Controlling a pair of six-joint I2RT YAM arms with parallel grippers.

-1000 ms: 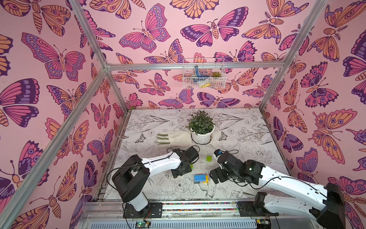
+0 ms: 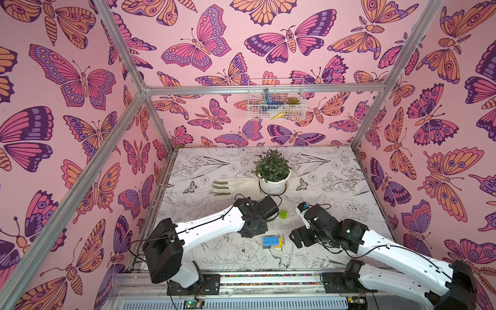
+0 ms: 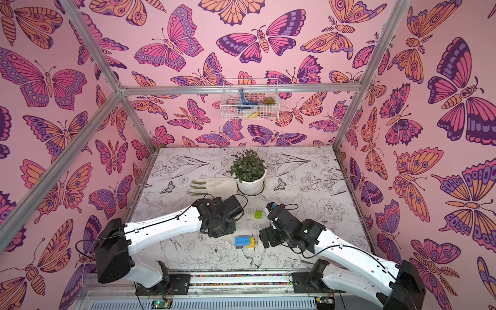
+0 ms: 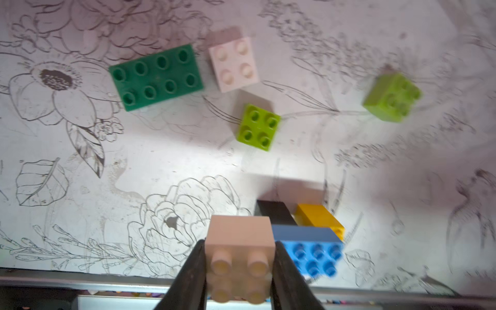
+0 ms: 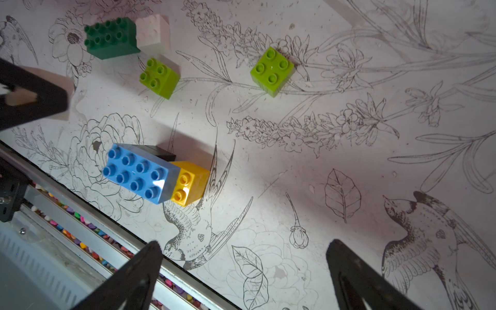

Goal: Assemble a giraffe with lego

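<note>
My left gripper is shut on a pale pink brick (image 4: 239,232), raised over the mat, left of a lying group: a blue brick (image 5: 137,170), a yellow brick (image 5: 192,181) and a black brick (image 4: 273,210). Behind lie a dark green brick (image 4: 155,77), a second pale pink brick (image 4: 232,64) and two lime bricks (image 5: 159,80) (image 5: 272,71). My right gripper stands open right of the blue-yellow group, nothing between its fingers.
A potted plant (image 2: 272,175) and a white glove (image 2: 232,187) lie at the back. A wire basket (image 2: 276,106) hangs on the back wall. The mat's right half is mostly clear.
The left arm has lifted and stretched, its elbow moving left and its gripper slightly right and up in the top left view. The right arm has shifted slightly.
</note>
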